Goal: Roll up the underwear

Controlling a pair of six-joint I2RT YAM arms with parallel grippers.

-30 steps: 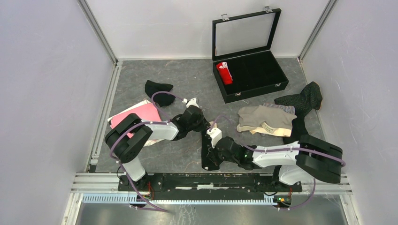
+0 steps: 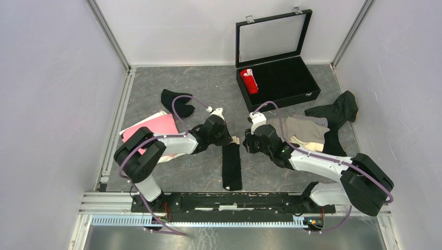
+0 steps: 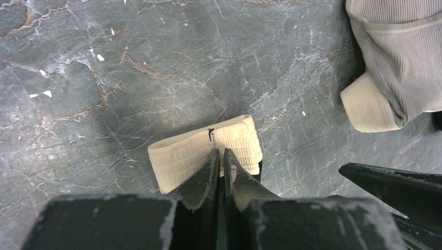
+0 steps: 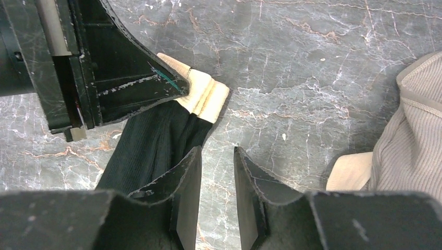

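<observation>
The folded black underwear (image 2: 232, 169) lies as a narrow strip on the grey table, its cream waistband (image 3: 182, 153) at the far end. My left gripper is shut, its tips down at the waistband's middle. Whether a fold of cloth is pinched between them cannot be made out. My right gripper stands open to the right of the strip, nothing between its fingers. In the right wrist view, a finger of the left gripper covers part of the waistband, and the strip's lower end is hidden behind the right gripper.
A grey garment (image 2: 305, 129) lies right of my right gripper, dark clothes (image 2: 339, 112) beyond it. An open black box (image 2: 279, 86) at the back holds a red roll (image 2: 249, 82). Pink cloth (image 2: 159, 125) and a black piece (image 2: 177, 102) lie left. Table just left of the box is bare.
My right gripper has moved up from the strip's near end to beside the waistband, off the cloth. The left gripper has barely moved; the strip has shifted slightly toward the near edge.
</observation>
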